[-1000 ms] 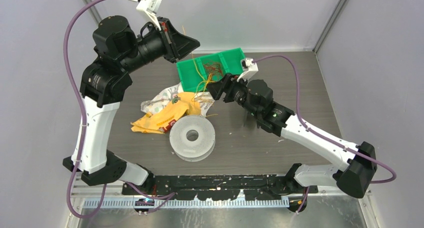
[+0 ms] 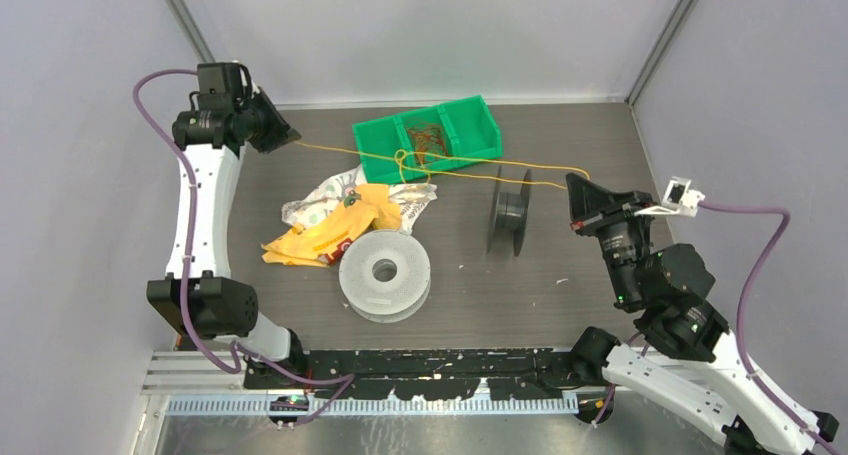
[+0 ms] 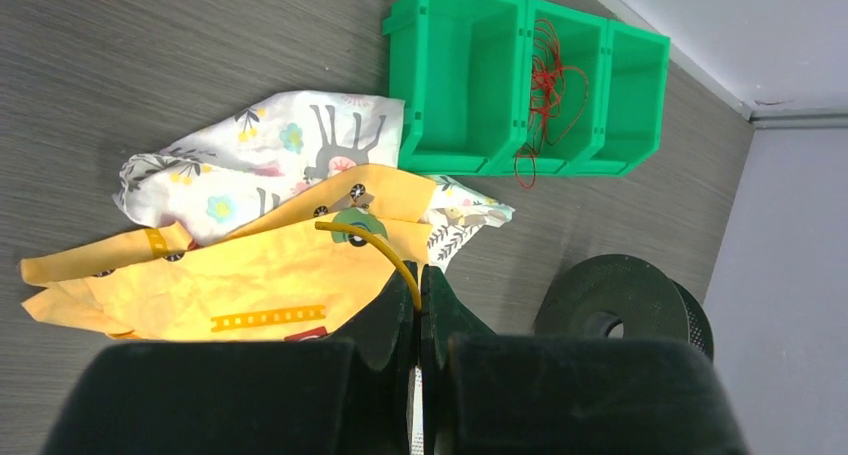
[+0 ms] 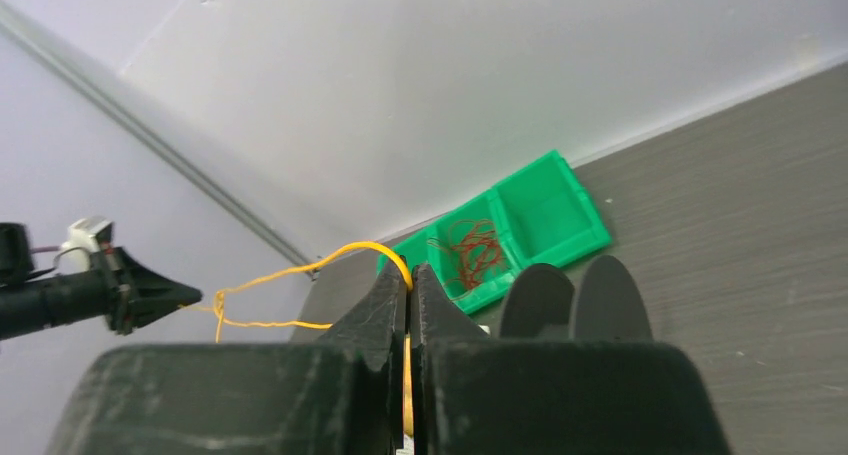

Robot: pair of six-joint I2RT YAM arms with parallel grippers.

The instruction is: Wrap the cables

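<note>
A thin yellow cable [image 2: 402, 159] stretches across the top view between both grippers, with a small loop or knot near its middle, over the green bin. At its left end my left gripper [image 2: 297, 139] is shut on it; in the left wrist view a short curved end of the cable [image 3: 375, 240] sticks out of the fingertips. On the other side my right gripper [image 2: 572, 187] is shut on the cable. The right wrist view shows the cable [image 4: 355, 246] curving out of its fingertips, with two strands meeting at the knot near the left arm.
Beneath the cable stands a green bin [image 2: 375, 138] with red wire [image 2: 427, 138] in its middle compartment. A dark spool [image 2: 512, 212] is right of it. Yellow patterned cloth [image 2: 325, 233], white cloth [image 2: 318, 205] and a white spool [image 2: 385, 297] lie left of centre.
The two grippers have moved far apart, the left one leftward and lower in the picture, the right one rightward. The yellow cable's loose loops have drawn out into nearly straight strands with a small knot.
</note>
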